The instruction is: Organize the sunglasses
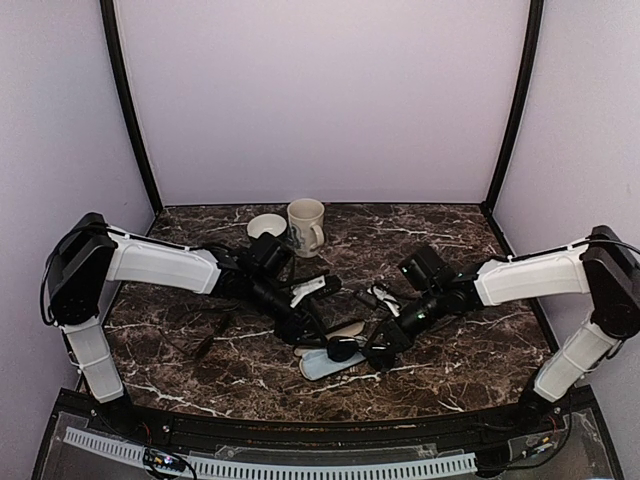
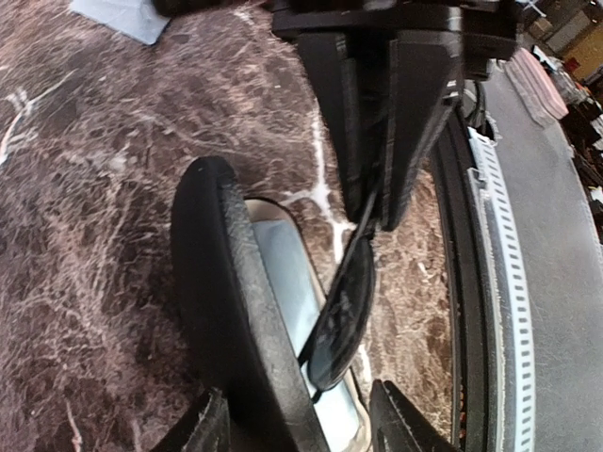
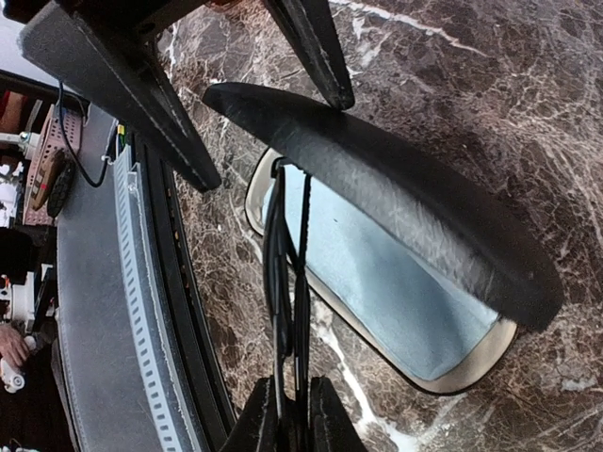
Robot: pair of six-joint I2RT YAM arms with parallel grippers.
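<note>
The sunglasses case lies open at the front middle. Its light blue inner base (image 3: pixel 396 292) faces up, and the black lid (image 3: pixel 405 188) tilts upward along one side. My left gripper is part open at the lid's end, its fingers (image 3: pixel 155 108) apart on either side of the lid. Black folded sunglasses (image 2: pixel 344 320) hang over the case, their lens end low above the blue lining. My right gripper is shut on the thin folded temples. From above, a dark lens (image 1: pixel 342 348) covers part of the case; whether it touches the lining I cannot tell.
At the back stand a white mug (image 1: pixel 305 225) and a white dish (image 1: pixel 266 226). A light blue cloth (image 2: pixel 122 14) lies on the marble table. Some dark item (image 1: pixel 210 340) is left of the case. Free table surrounds the case in front.
</note>
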